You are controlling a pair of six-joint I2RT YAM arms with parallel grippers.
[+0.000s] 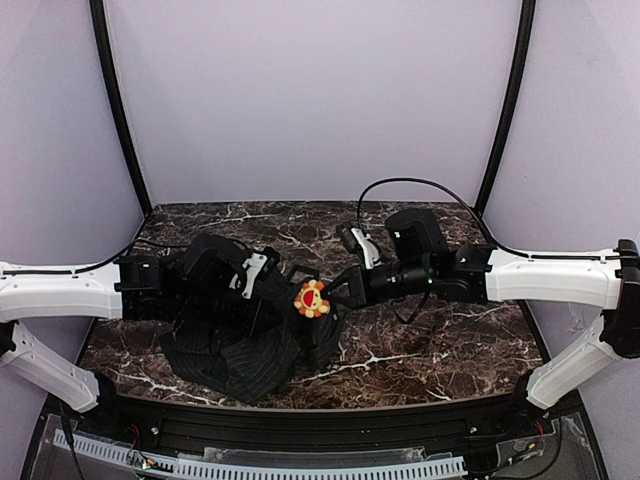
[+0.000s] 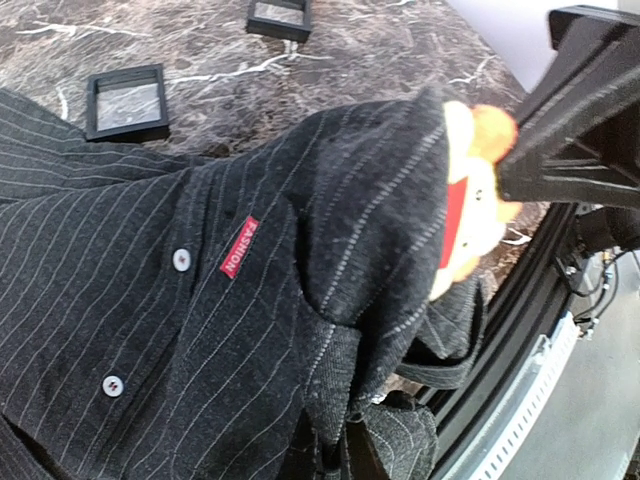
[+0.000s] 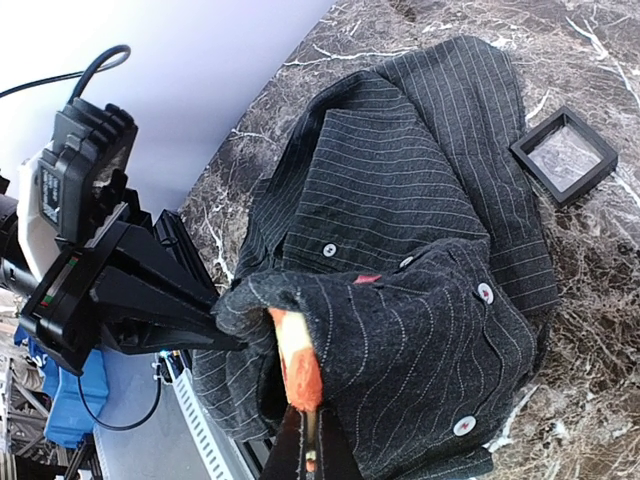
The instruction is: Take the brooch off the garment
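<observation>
The flower brooch (image 1: 311, 298), orange-yellow with a red centre, sits at a fold of the dark pinstriped garment (image 1: 225, 360), between my grippers. In the left wrist view it (image 2: 475, 215) is partly behind cloth (image 2: 230, 330). My left gripper (image 1: 260, 310) is shut on the garment (image 2: 335, 450), bunched at its fingertips. My right gripper (image 1: 338, 290) is shut at the brooch, whose orange edge (image 3: 300, 375) shows at its fingertips (image 3: 290, 450) in the right wrist view; whether it grips the brooch is hard to tell.
Small black square frames (image 2: 128, 130) lie on the marble table (image 1: 440, 350) behind the garment. The table's right part is clear. The front rail (image 1: 300, 435) runs close below the garment.
</observation>
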